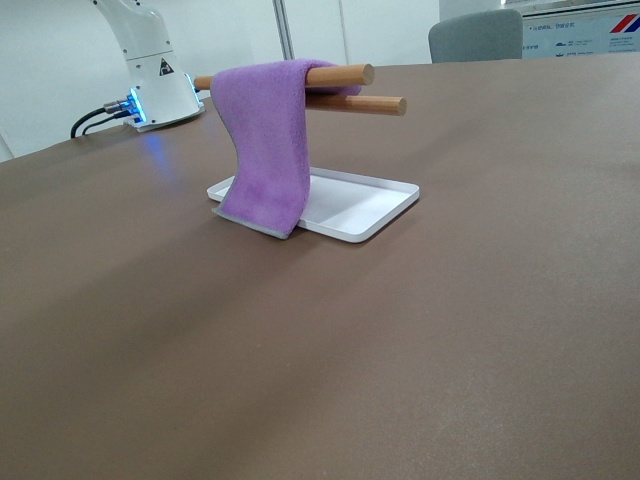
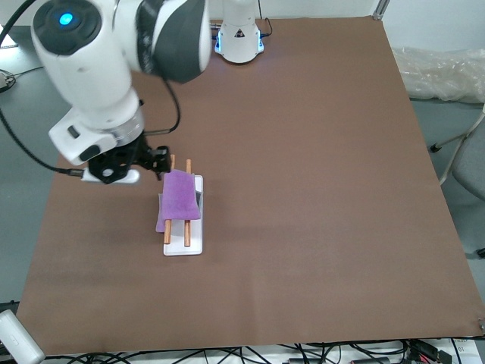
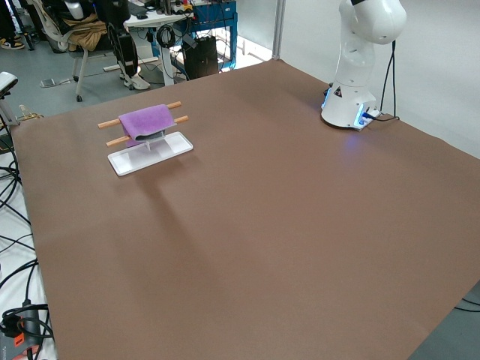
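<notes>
A purple cloth (image 2: 180, 197) hangs folded over two wooden bars (image 1: 355, 105) on a rack with a white tray base (image 1: 360, 210); in the camera right view the cloth (image 3: 146, 120) lies across the bars above the tray (image 3: 154, 154). My arm reaches in from the upper left of the camera left view, and its black gripper (image 2: 155, 167) is just above and left of the cloth, near the bars' far ends. Whether it is open or shut cannot be made out.
The brown table (image 2: 303, 189) is largely clear around the rack. My arm's white base (image 2: 239, 42) stands at the far edge. Cables (image 2: 341, 353) run along the near edge.
</notes>
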